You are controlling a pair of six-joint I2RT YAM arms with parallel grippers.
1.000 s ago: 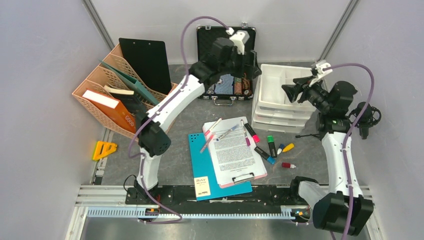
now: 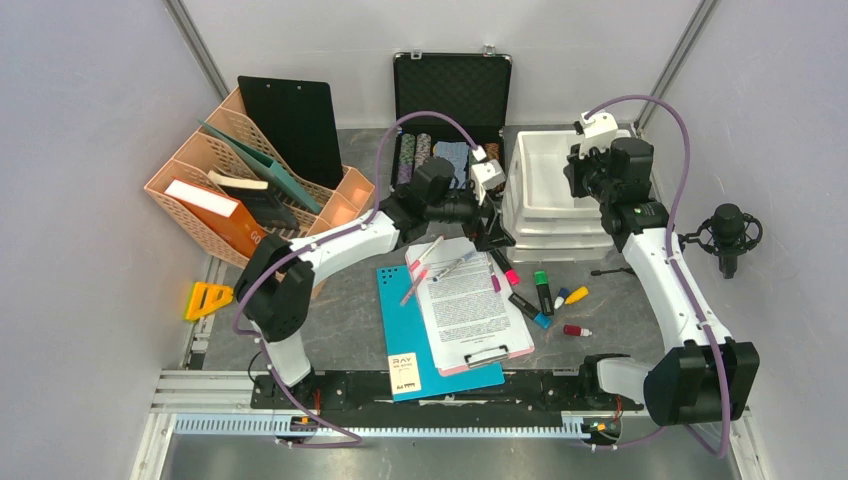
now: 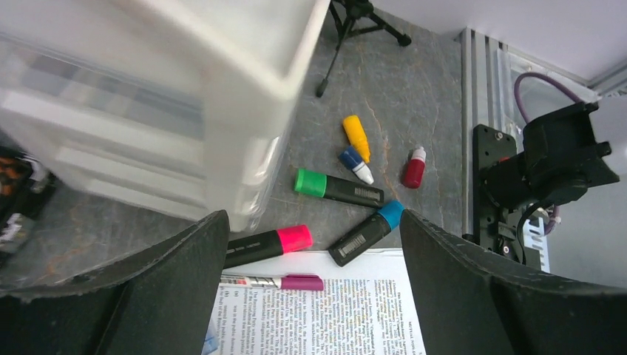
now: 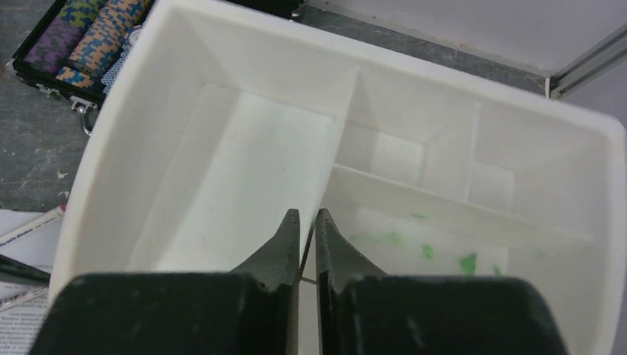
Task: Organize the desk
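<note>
In the top view my left gripper (image 2: 493,238) is above the top edge of the clipboard's printed sheet (image 2: 465,305). Its fingers are spread wide, with nothing between them. Markers with pink (image 3: 296,238), green (image 3: 311,183) and blue (image 3: 392,214) caps lie below it, near a purple pen (image 3: 302,282). At the stacked white drawer unit (image 2: 545,205), my right gripper points down into the top tray. Its fingertips are close together, in line with the tray's thin divider (image 4: 341,133); whether they grip it cannot be told.
Small yellow (image 2: 577,295), blue (image 2: 561,298) and red (image 2: 577,330) bottles lie right of the clipboard. A tan file rack (image 2: 205,155) stands on the left, and an open black case (image 2: 452,85) at the back. A black tripod (image 2: 729,235) is on the right.
My left gripper has come from over the case toward the front, now above the paper's top edge. The right arm has swung left over the tray, and its fingers have drawn together.
</note>
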